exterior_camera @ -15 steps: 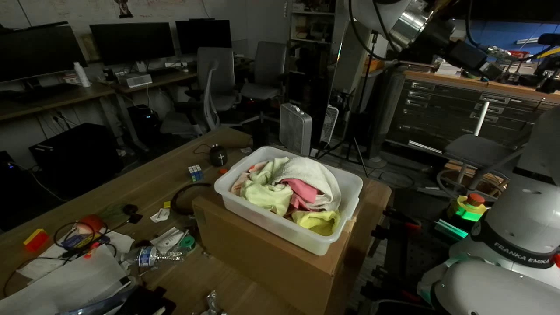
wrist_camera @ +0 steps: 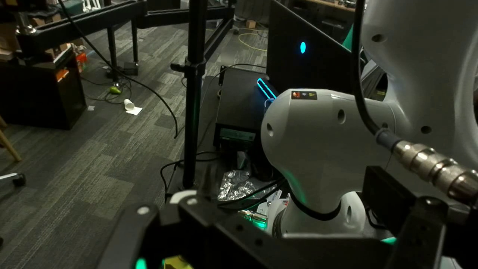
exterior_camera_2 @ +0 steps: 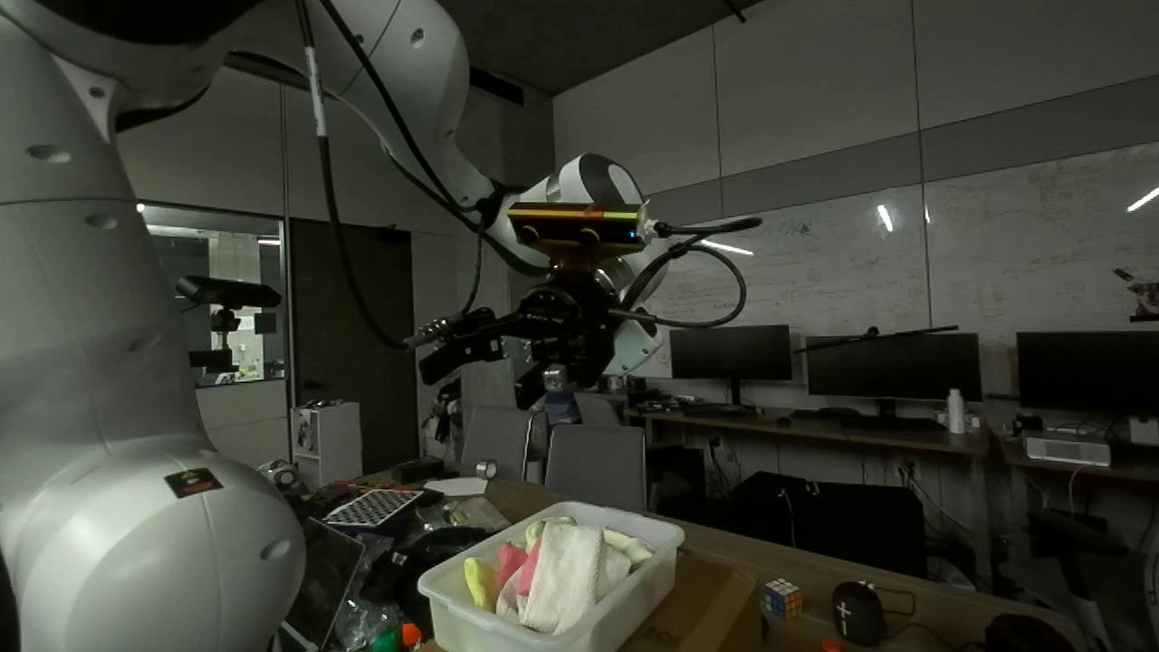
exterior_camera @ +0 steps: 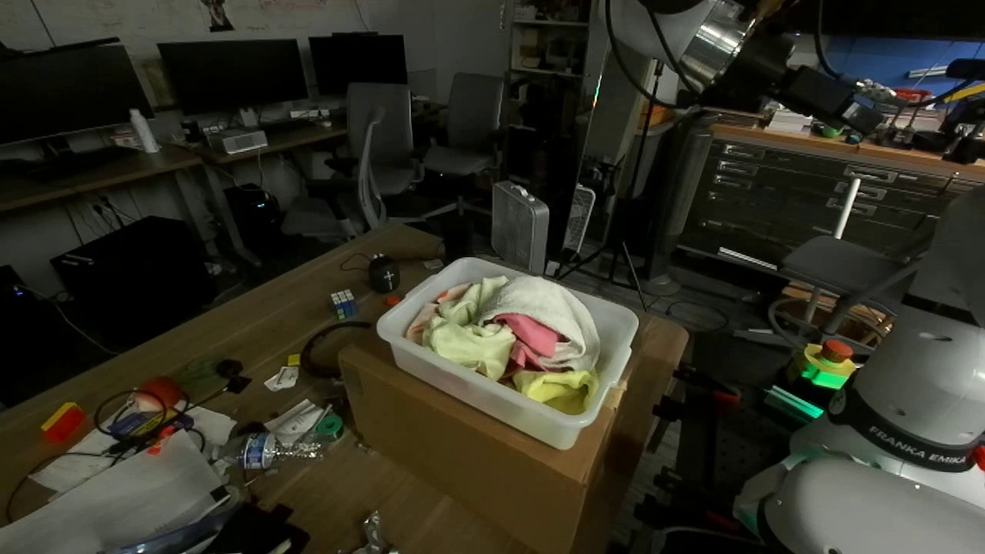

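Observation:
My gripper (exterior_camera_2: 489,373) hangs high above the table, its black fingers (exterior_camera_2: 464,353) pointing toward the arm's own base. In the wrist view the two sides of the gripper stand wide apart, and I see nothing held between them. Well below it is a white plastic bin (exterior_camera: 480,406) heaped with cloths: a white towel (exterior_camera: 563,309), a pale green cloth (exterior_camera: 471,346), a pink cloth (exterior_camera: 528,334) and a yellow cloth (exterior_camera: 559,388). The same bin (exterior_camera_2: 621,615) shows in the second exterior view.
A cardboard box (exterior_camera: 462,452) supports the bin. Left of it on the wooden table lie a puzzle cube (exterior_camera: 343,303), a round black speaker (exterior_camera: 384,274), a plastic bottle (exterior_camera: 263,451), papers and cables. The robot base (exterior_camera: 896,406) stands to the right.
The arm at the top of exterior view 1 has shifted very slightly. The bin and cloths are unmoved.

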